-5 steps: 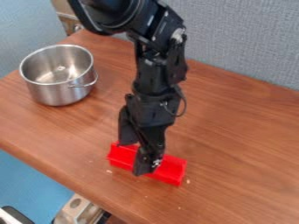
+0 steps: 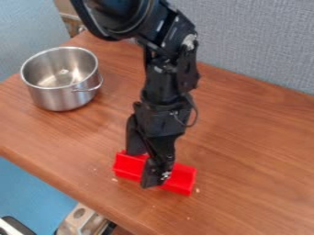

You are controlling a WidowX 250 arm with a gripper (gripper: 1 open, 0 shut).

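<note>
My black gripper [image 2: 147, 162] is lowered over a red bar-shaped object [image 2: 177, 181] lying on the wooden table near its front left. The fingers hang in front of and over the red object, which is partly hidden behind them. The gripper is open; whether the fingers touch the object I cannot tell.
A steel pot [image 2: 59, 84] with a wire handle stands at the back left of the table. The table's left edge runs diagonally past the red object. The right half of the tabletop is clear, with a grey wall behind it.
</note>
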